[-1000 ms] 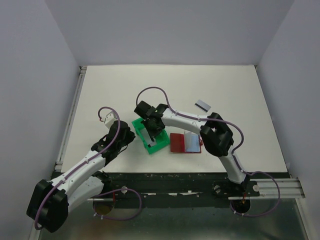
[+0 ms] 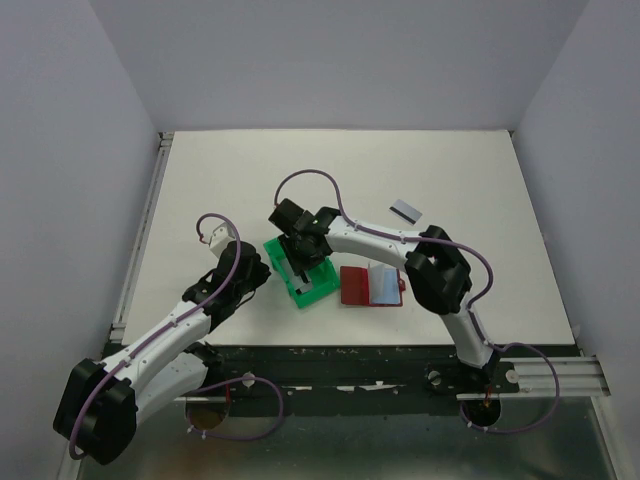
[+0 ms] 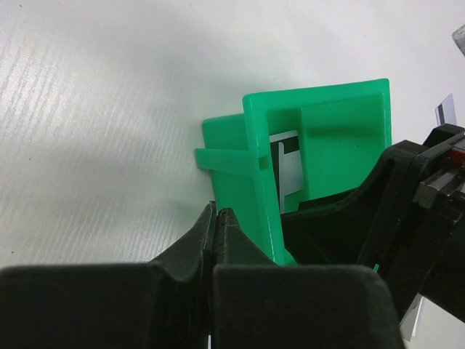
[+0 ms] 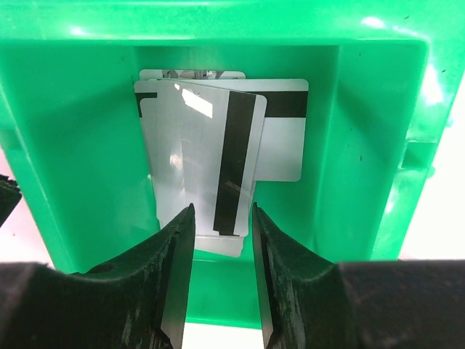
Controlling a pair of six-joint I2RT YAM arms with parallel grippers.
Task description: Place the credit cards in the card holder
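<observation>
Several cards (image 4: 178, 156), silvery grey with dark stripes, lie overlapping on the floor of the green box (image 2: 318, 295). Over the lower end of the stack, in the right wrist view, is my right gripper. Its fingers are apart and I see nothing gripped between them; whether the tips touch the cards I cannot tell. Outside the box, on its left side, my left gripper is shut with nothing showing between its tips. The card holder (image 2: 355, 286) lies opened on the table right of the box, its left half red and its right half pale blue.
A single grey card (image 2: 406, 211) lies alone on the white table (image 2: 470, 180) toward the back right. My right forearm crosses above the area between box and holder. The back and far right of the table are otherwise clear.
My right arm has shifted slightly over the green box. The left arm, the box and the card holder have not moved.
</observation>
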